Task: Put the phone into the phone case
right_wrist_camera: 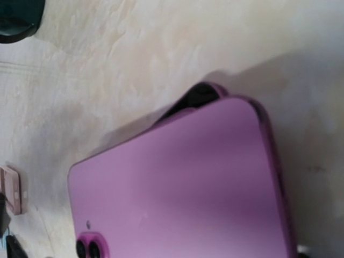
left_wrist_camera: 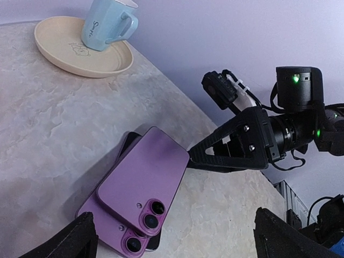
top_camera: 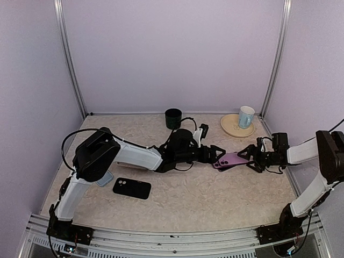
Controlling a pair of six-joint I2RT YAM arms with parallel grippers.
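Note:
A purple phone-shaped piece (left_wrist_camera: pixel 142 180) with a lens cluster lies slanted on top of a second purple piece (left_wrist_camera: pixel 107 223); a black edge shows beneath them. Which is phone and which is case I cannot tell. My right gripper (top_camera: pixel 253 157) is at the upper piece's right end, one finger (left_wrist_camera: pixel 207 150) against its corner in the left wrist view. Whether its fingers grip that piece is not clear. The right wrist view shows the upper piece (right_wrist_camera: pixel 183 183) close up, no fingers distinct. My left gripper (top_camera: pixel 219 155) stands open near the lens end, its fingertips (left_wrist_camera: pixel 75 239) framing the pieces.
A black phone-shaped piece (top_camera: pixel 131 188) and a light blue case (top_camera: pixel 105 179) lie at the left. Behind are a dark green cup (top_camera: pixel 173 117) and a light plate (top_camera: pixel 230 127) bearing a blue mug (top_camera: pixel 245 116). The front middle of the table is bare.

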